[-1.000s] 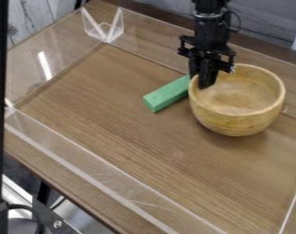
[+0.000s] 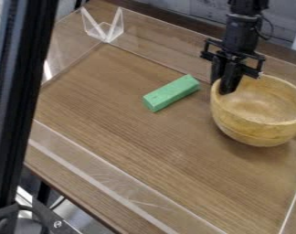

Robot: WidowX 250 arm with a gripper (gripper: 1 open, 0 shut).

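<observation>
My black gripper [image 2: 225, 80] is at the upper right, shut on the left rim of a wooden bowl [image 2: 257, 119]. The bowl is pale tan and round, partly out of view at the right edge. A green block [image 2: 170, 92] lies on the wooden table [image 2: 114, 146] to the left of the bowl, apart from it.
A clear angular object [image 2: 103, 27] stands at the back left. The table's left edge borders a dark area. The middle and front of the table are clear.
My gripper and the bowl in its grip have moved rightward and slightly toward the front, away from the green block, which stays in place.
</observation>
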